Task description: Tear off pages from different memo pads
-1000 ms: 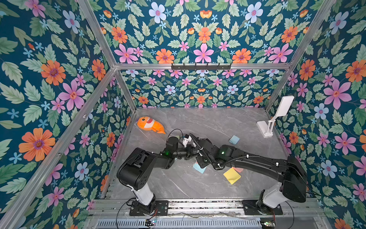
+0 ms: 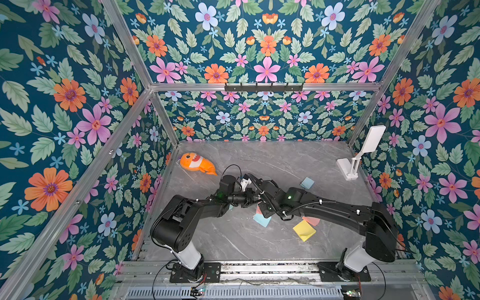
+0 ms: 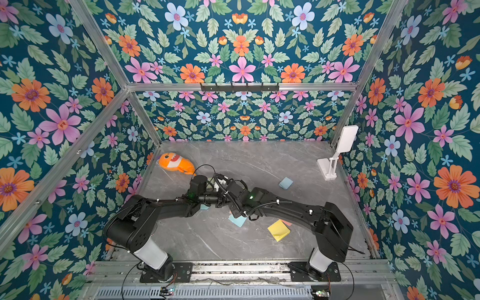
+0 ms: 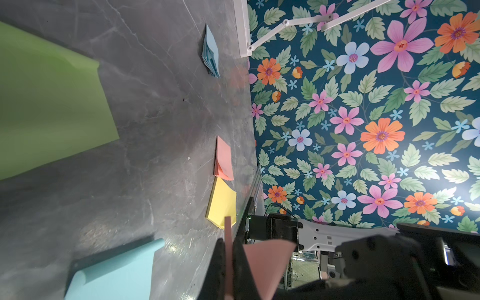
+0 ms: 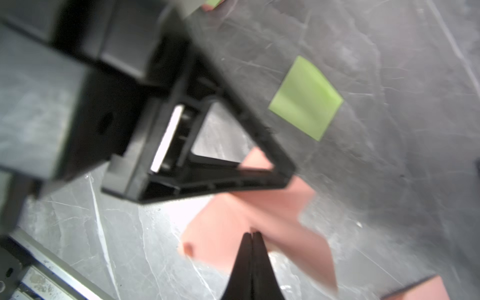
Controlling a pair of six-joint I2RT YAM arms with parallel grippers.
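Note:
In the left wrist view my left gripper is shut on a pink sheet, which stands edge-on between its fingers and spreads to their right. My right gripper is shut, its tips right over the folded, blurred pink paper; whether any is pinched there is hard to tell. From above, both grippers meet near the middle of the table. A pink pad and a yellow pad lie close together at the right, a blue pad farther back. A light blue sheet lies beneath the arms.
Green paper lies on the table near the grippers. An orange plush toy sits at the back left, a white lamp at the back right. Bare table stretches along the back.
Both arms have shifted only slightly around the same spot. Pink paper now shows under the grippers from above, where little or none showed about a second ago.

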